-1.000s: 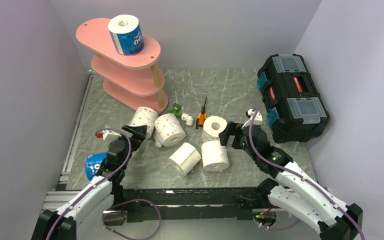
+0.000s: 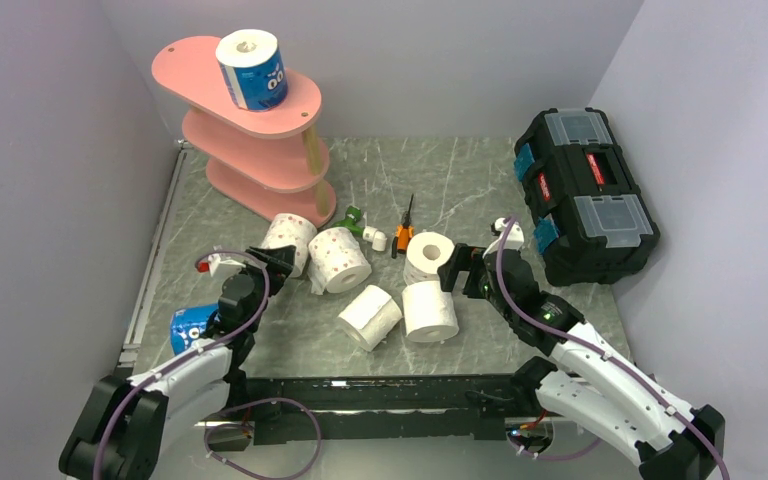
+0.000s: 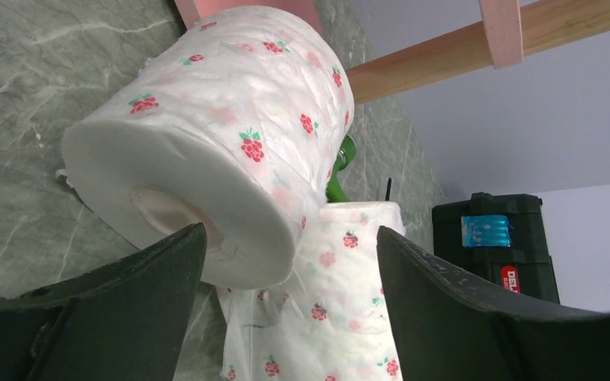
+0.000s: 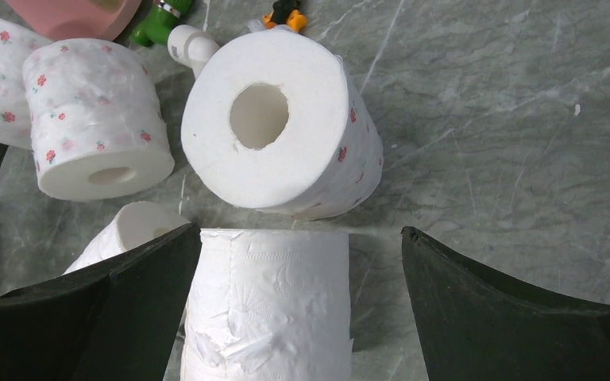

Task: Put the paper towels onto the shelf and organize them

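Note:
My left gripper [image 2: 282,258] hovers open at the end of a floral-wrapped roll [image 2: 288,238]; in the left wrist view that roll [image 3: 214,119] lies on its side with its end between and above the fingertips, another floral sheet or roll [image 3: 326,302] beyond. My right gripper [image 2: 452,262] is open above white rolls [image 4: 267,302]. An upright roll [image 4: 262,159] and more rolls lie mid-table. A blue-wrapped roll [image 2: 251,80] stands on the pink shelf's top [image 2: 185,70]; another blue one [image 2: 190,325] lies at front left, partly behind my left arm.
A green fitting [image 2: 350,218] with a white elbow and orange-handled tool [image 2: 404,238] lie near the shelf base. Black toolboxes [image 2: 580,190] stand at right. The back middle of the table is clear.
Over the last second my left arm and gripper have moved slightly right, toward the floral roll. The right arm and the rolls have not visibly moved.

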